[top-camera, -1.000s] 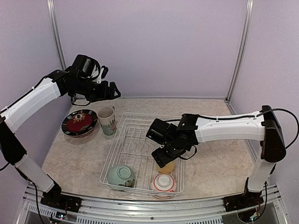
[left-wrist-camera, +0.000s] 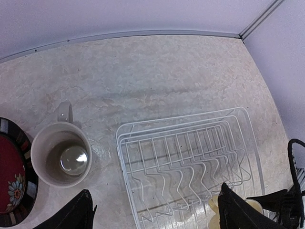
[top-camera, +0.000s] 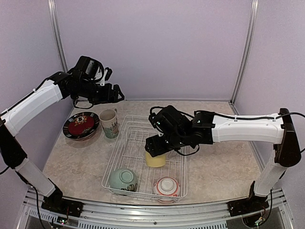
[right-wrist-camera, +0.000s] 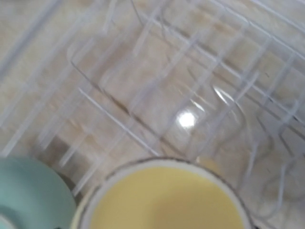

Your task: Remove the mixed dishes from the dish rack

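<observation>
The white wire rack [top-camera: 114, 162] holds a yellow cup [top-camera: 155, 160] at my right gripper [top-camera: 155, 145], a green bowl [top-camera: 123, 178] at front left and a red-rimmed white dish [top-camera: 167, 187] at front right. In the right wrist view the yellow cup [right-wrist-camera: 167, 200] fills the bottom; the fingers are hidden, so their grip is unclear. My left gripper [top-camera: 114, 94] hangs above the tall mug [top-camera: 109, 125], its fingers apart with nothing between them. A dark plate with a red centre [top-camera: 81, 125] lies left of the mug.
The counter [top-camera: 219, 176] is clear right of the rack and at front left. The rear of the rack is empty. Walls enclose the back and sides.
My right gripper and the yellow cup have moved leftward and slightly back within the rack, the cup appearing more upright. The left arm is practically still.
</observation>
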